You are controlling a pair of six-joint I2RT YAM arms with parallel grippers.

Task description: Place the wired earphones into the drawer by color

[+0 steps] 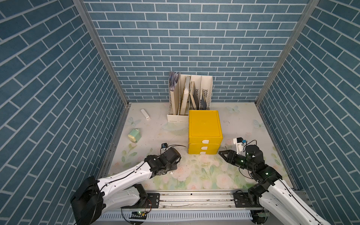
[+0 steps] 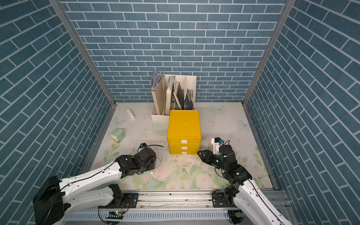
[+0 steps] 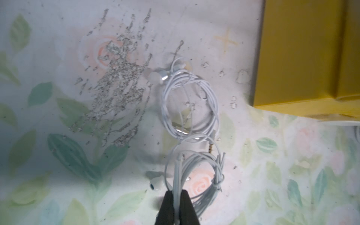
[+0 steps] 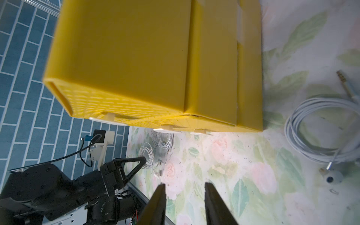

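The yellow drawer unit (image 1: 204, 125) has three drawers with white tabs, all closed. My left gripper is shut on white wired earphones (image 3: 217, 180), their pale cable between its fingers and the coil hanging beside them. Another white earphone coil (image 3: 214, 101) lies flat on the table just beyond, left of the unit. On the unit's other side, a greyish-white earphone coil (image 4: 296, 131) rests at the right of the right wrist view. My right gripper is partly open and empty, at the unit's right front corner.
A white file holder (image 1: 177, 118) stands behind the unit. At the table's left are a green box (image 1: 134, 135) and a small white stick (image 1: 145, 114). The table's front middle is clear, with flower print.
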